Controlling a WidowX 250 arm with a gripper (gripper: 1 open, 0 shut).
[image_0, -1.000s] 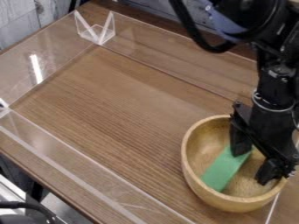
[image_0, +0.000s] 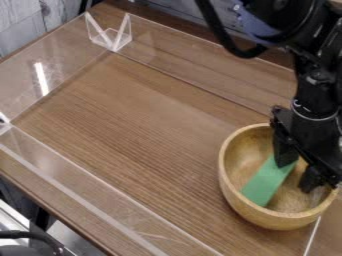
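Observation:
A tan oval bowl (image_0: 238, 197) sits at the lower right of the table, holding a green object (image_0: 267, 185) that lies tilted along its left half. My black gripper (image_0: 297, 158) reaches down from the right into the bowl, over the upper end of the green object. Its fingertips are dark and partly hidden, so whether they grip the object is unclear.
The wooden table (image_0: 120, 140) is mostly clear to the left. A small clear plastic holder (image_0: 110, 30) stands at the back left. A black cable arches over the top of the view.
The gripper has risen slightly. The bowl has shifted a little, and the green object's upper end sits somewhat higher in view.

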